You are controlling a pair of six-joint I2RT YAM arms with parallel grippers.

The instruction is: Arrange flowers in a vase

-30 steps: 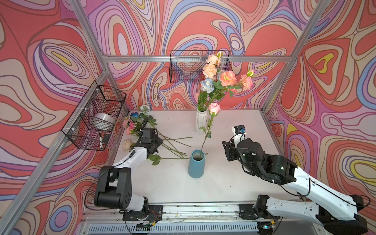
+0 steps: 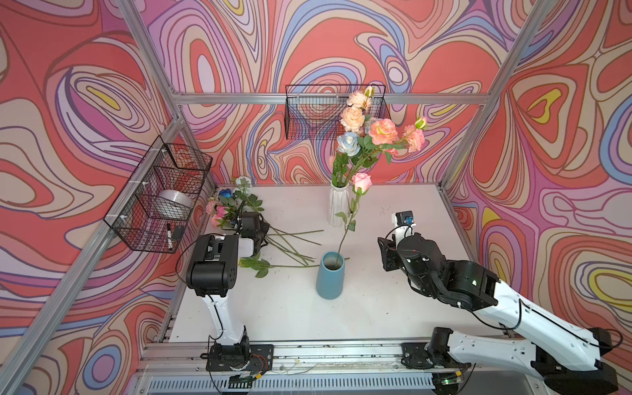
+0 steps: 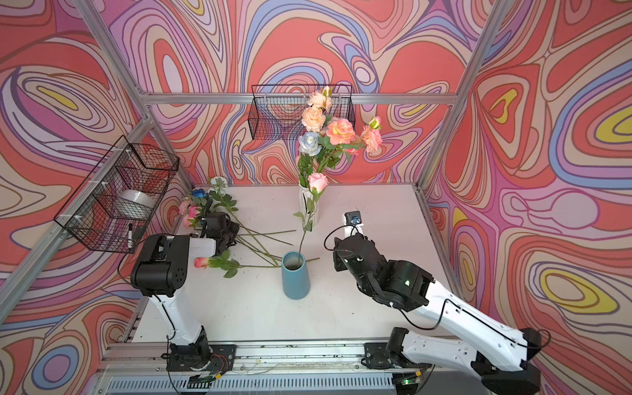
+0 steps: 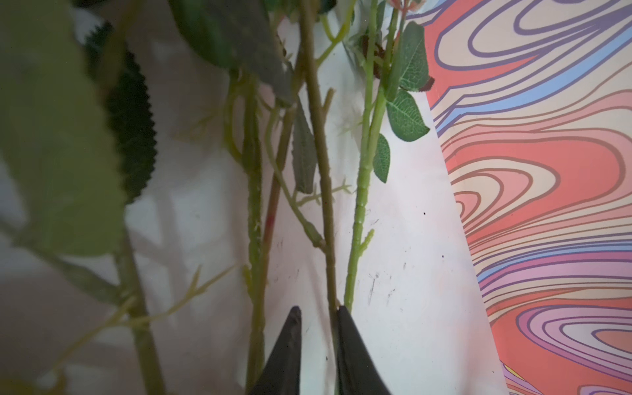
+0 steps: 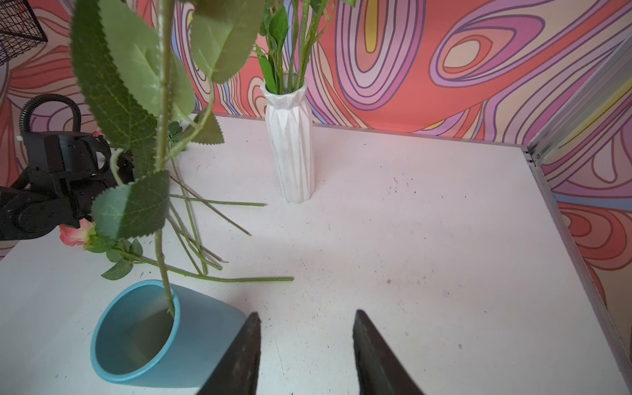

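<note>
A blue vase stands upright mid-table, holding one pink rose; in the right wrist view its stem leans inside the rim. To the left lie several loose flowers, a blue rose and a white one among them, stems toward the middle. My left gripper is low over these stems, its fingers apart. One brownish stem runs down to the right finger's inner edge; whether it touches is unclear. To the right of the vase, my right gripper is open and empty above the table.
A white vase full of peach, coral and blue flowers stands at the back. Wire baskets hang on the left and back walls. Bare table lies at the right and front.
My left forearm has swung up and forward, while its gripper has shifted slightly left among the stems. The right arm has moved very slightly right. The vases have not moved.
</note>
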